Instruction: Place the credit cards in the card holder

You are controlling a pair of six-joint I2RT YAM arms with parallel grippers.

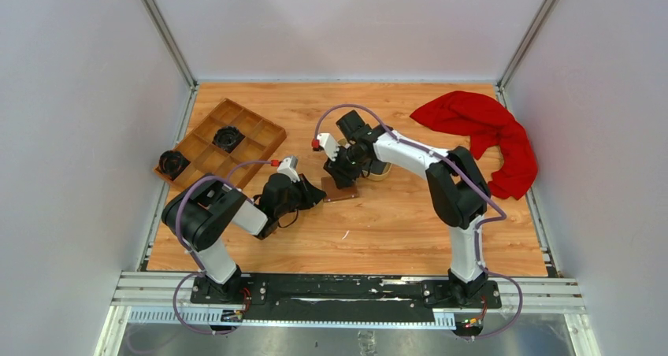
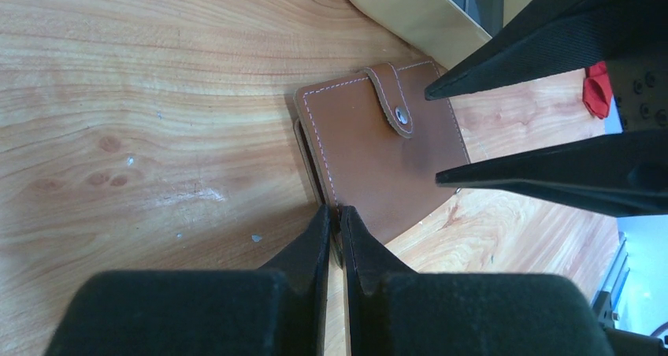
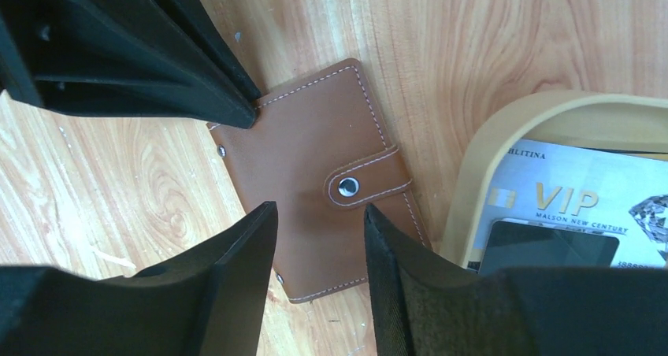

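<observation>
The brown leather card holder (image 3: 307, 190) lies flat on the table, its snap strap (image 3: 370, 179) lying over the cover. My left gripper is shut on the holder's edge at one corner. Over the strap side, my right gripper stands open with nothing between its fingers; both of those fingers (image 2: 536, 163) show above the holder in the left wrist view. A silver VIP card (image 3: 567, 198) and a dark card (image 3: 547, 248) are in a cream container (image 3: 476, 167) beside the holder. No cards show inside the holder.
A wooden compartment tray (image 1: 260, 139) with black coiled items (image 1: 228, 139) stands at the back left. A red cloth (image 1: 488, 131) lies at the right. The front of the table is mostly clear.
</observation>
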